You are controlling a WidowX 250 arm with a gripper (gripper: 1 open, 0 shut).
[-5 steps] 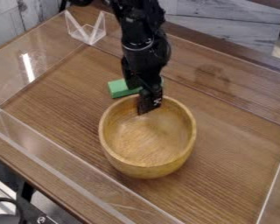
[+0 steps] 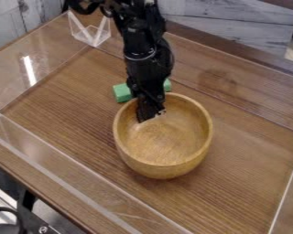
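Note:
A yellow-tan bowl (image 2: 165, 144) sits on the wooden table. My black gripper (image 2: 146, 108) reaches down to the bowl's back-left rim and is shut, apparently on that rim; its fingertips are dark and hard to make out. A green block (image 2: 121, 92) lies just behind the bowl, partly hidden by the gripper.
The wooden table (image 2: 241, 155) has free room to the right and at the front left. White walls or boards (image 2: 234, 26) border the back. Clear plastic pieces stand at the back left and left edge, and a black cable lies at the front left corner.
The bowl has shifted a little to the right, while the gripper has not. The gripper's fingers have moved down and left onto the rim.

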